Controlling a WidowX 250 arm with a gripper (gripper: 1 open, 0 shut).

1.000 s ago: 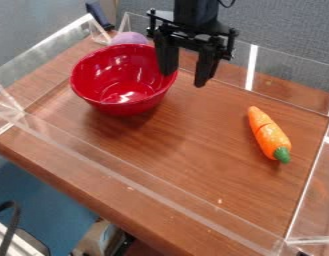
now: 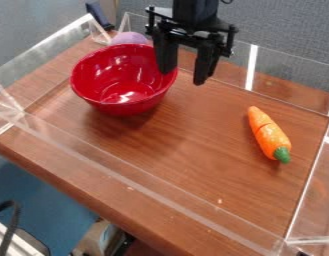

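Note:
My black gripper (image 2: 183, 62) hangs over the back of the table, open, its two fingers apart with nothing seen between them. Its left finger reaches over the back rim of a red bowl (image 2: 116, 92). An orange toy carrot (image 2: 267, 130) with a green top lies on the right side of the wooden table. Behind the bowl, partly hidden, is a light purple object (image 2: 128, 39).
Clear plastic walls (image 2: 302, 195) border the table (image 2: 180, 170). The middle and front of the table are bare. Beyond the left edge are a blue floor and some dark gear at the bottom left.

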